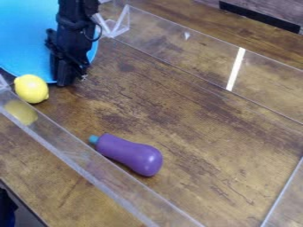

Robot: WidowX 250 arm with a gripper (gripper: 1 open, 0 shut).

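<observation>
My black gripper (66, 62) is low at the top left, in front of a blue round plate-like object (24, 44) that leans at the left edge. Whatever sits between its fingers is hidden by the gripper. A yellow lemon (31, 88) lies just below and left of the gripper. A purple toy eggplant (130, 156) with a teal tip lies on the wooden floor, lower middle.
Clear plastic walls (83, 168) border the wooden area on the left, back and right. The middle and right of the floor (201, 115) are otherwise bare.
</observation>
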